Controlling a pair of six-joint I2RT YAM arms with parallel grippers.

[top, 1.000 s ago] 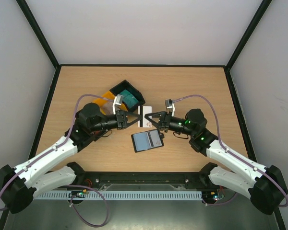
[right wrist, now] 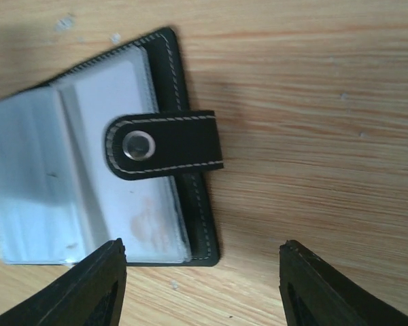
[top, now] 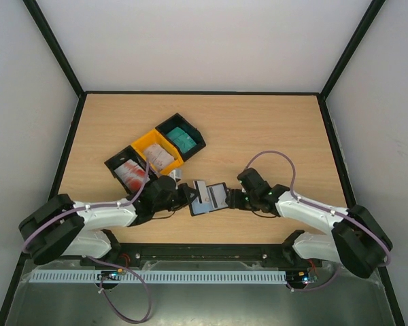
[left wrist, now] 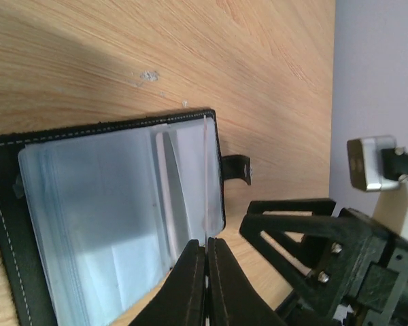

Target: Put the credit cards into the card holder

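Observation:
A thin card (top: pixel 201 192) is in my left gripper, whose fingers are shut on it. In the left wrist view the card (left wrist: pixel 206 170) shows edge-on as a thin line over the holder. The open card holder (left wrist: pixel 88 204) has a black stitched rim, clear sleeves and a snap strap (right wrist: pixel 166 145). It lies flat on the table. From the frames I cannot tell whether the card touches the sleeves. My right gripper is open and empty, low by the holder's strap side, its fingers (right wrist: pixel 102 278) wide apart.
Up and left in the top view stand three joined bins: a black one (top: pixel 110 163) with red-and-white contents, a yellow one (top: pixel 139 144) and a black one (top: pixel 198 144) with green contents. The wooden table (top: pixel 272 129) is bare behind and right of the holder.
A second ago both grippers were at the card, high above the table. The right gripper has since come off it; both arms have descended, the left bringing the card over the holder.

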